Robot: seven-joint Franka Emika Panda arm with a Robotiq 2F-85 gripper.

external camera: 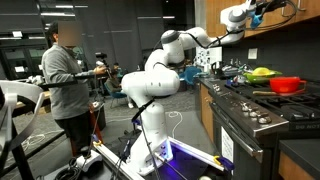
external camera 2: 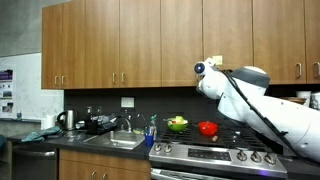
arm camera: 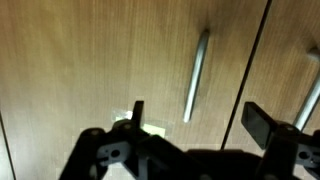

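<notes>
In the wrist view, my gripper stands open, a dark finger to either side and nothing between them. Ahead of it is a wooden cabinet door (arm camera: 90,55) with a slim metal handle (arm camera: 197,75). The handle lies across the middle of the gap, beyond the fingertips, with its top tilted a little right. A second handle (arm camera: 308,102) shows at the right edge, past the dark seam between doors. In exterior view 2, the arm (external camera 2: 245,95) reaches up to the upper cabinets (external camera 2: 135,45); the fingers are too small to make out there.
Below the cabinets, a red pot (external camera 2: 208,128) and a green bowl (external camera 2: 177,124) stand on the stove (external camera 2: 215,155). Left of them are a sink (external camera 2: 120,137) and a dish rack (external camera 2: 95,122). A person (external camera: 65,90) stands well away from the arm.
</notes>
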